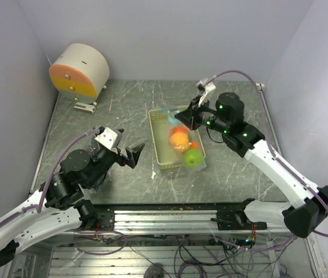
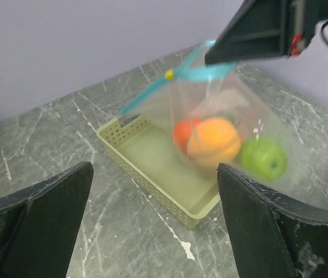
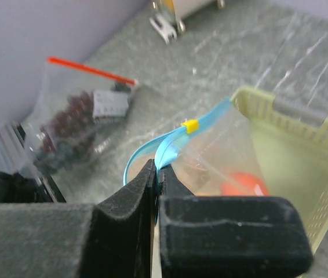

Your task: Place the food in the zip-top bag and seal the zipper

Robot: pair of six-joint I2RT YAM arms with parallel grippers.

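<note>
My right gripper [image 1: 188,120] is shut on the zipper edge of a clear bag [image 3: 216,150] with blue zipper and yellow slider [image 3: 190,125]. The bag hangs over the crate, holding an orange [image 2: 213,142], a red-orange fruit [image 2: 182,134] and a green fruit [image 2: 262,156]. My left gripper [image 1: 129,154] stands open left of the crate, empty between its fingers.
The pale green crate [image 1: 156,139] sits mid-table. Another bag [image 3: 65,133] with red zipper lies at the left, partly behind my left arm in the top view. A white and orange box [image 1: 78,70] stands back left. Bare worktop surrounds the crate.
</note>
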